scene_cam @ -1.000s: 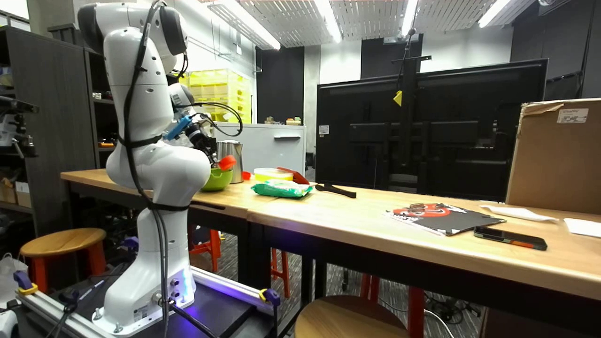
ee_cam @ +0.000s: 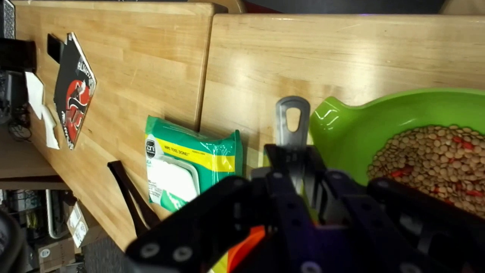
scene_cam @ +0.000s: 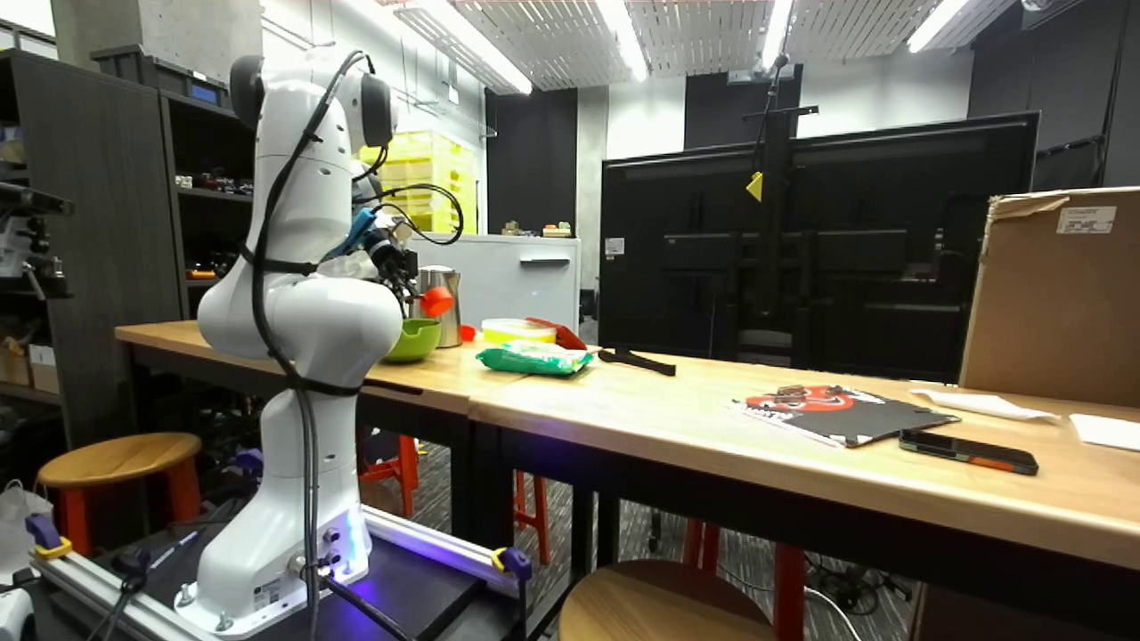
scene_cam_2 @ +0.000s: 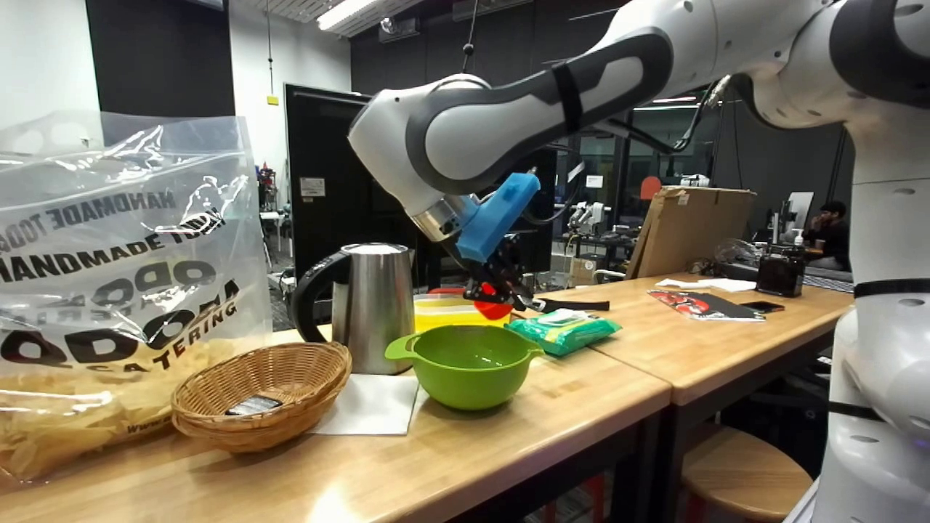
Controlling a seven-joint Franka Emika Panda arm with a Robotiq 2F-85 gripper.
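My gripper is shut on the grey handle [ee_cam: 293, 120] of a scoop, whose holed end sticks out past the fingers. The scoop's red cup [scene_cam_2: 493, 301] hangs beside the gripper, above and behind the green bowl [scene_cam_2: 471, 366]. In exterior view 1 the red cup [scene_cam: 435, 301] shows just above the green bowl [scene_cam: 414, 340]. Lentils [ee_cam: 436, 159] with small red bits lie inside the bowl in the wrist view, where the bowl is at the right of the gripper. My fingers hide much of the scoop there, and what the cup holds cannot be seen.
A steel pitcher [scene_cam_2: 376, 305], a wicker basket [scene_cam_2: 261, 392] and a plastic bag [scene_cam_2: 131, 288] stand near the bowl. Green wipes [ee_cam: 191, 159] and black tongs [ee_cam: 129, 198] lie on its other side. A yellow container [scene_cam: 520, 331] is behind. The near tabletop in exterior view 1 has a magazine, a phone and papers on it.
In exterior view 1 the gripper and red cup have moved slightly up and to the right, and the arm's upper links have swung right. The bowl looks unmoved.
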